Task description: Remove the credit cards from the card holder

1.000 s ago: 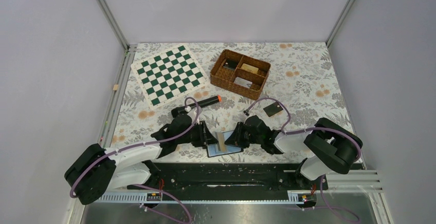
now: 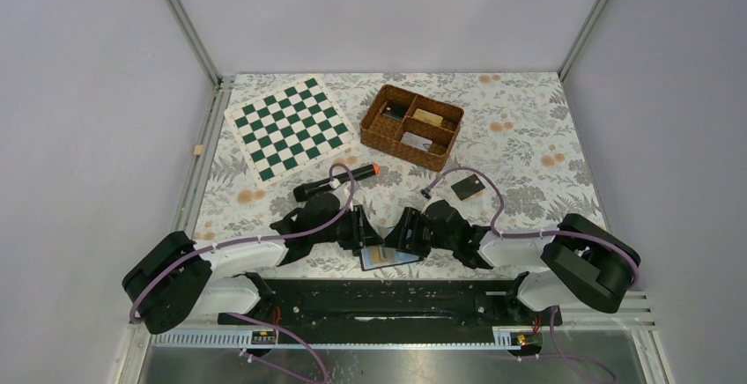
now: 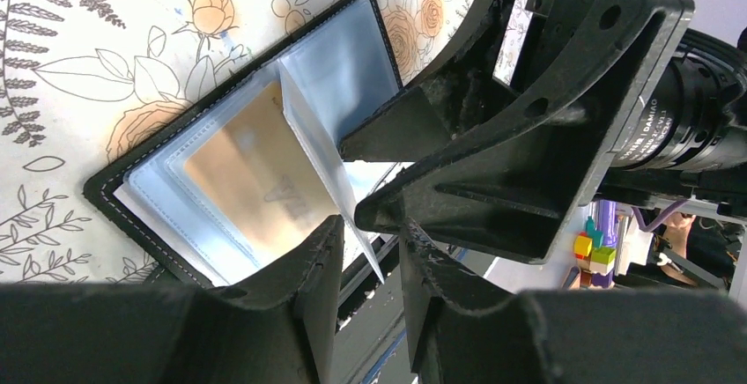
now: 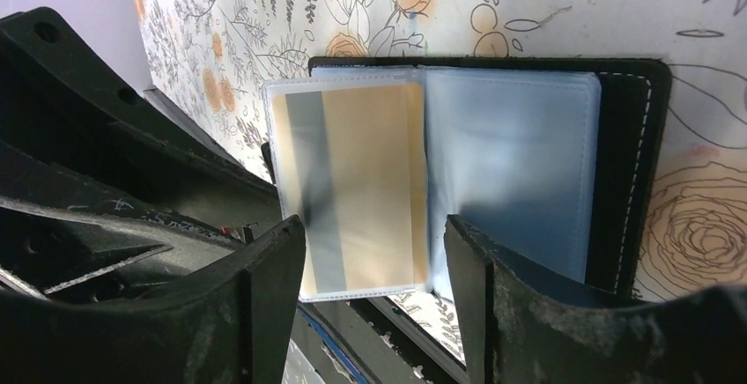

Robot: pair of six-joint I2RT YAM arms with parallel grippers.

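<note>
The black-edged card holder [image 2: 394,262] lies open on the patterned cloth between both grippers. Its clear bluish sleeves [image 3: 349,76] fill it, and a tan card [image 3: 256,170] shows in one of them. One sleeve page [image 3: 310,133] stands up edge-on, its corner reaching between the separated fingers of my left gripper. From the other side, a tan card with a grey stripe [image 4: 370,186] sits inside this raised page. My right gripper is open over the holder, with the page in view between its fingers; contact cannot be told.
A wicker basket [image 2: 377,142] with several items stands farther back. The checkered board [image 2: 293,129], a black-and-orange cylinder [image 2: 352,175] and a small dark card-like item [image 2: 467,187] lie around. The two grippers stand very close together. Open cloth lies at the right.
My left gripper has moved to the right, closer to the right gripper and farther over the card holder. The holder has shifted slightly right. The right arm's elbow has swung outward a little.
</note>
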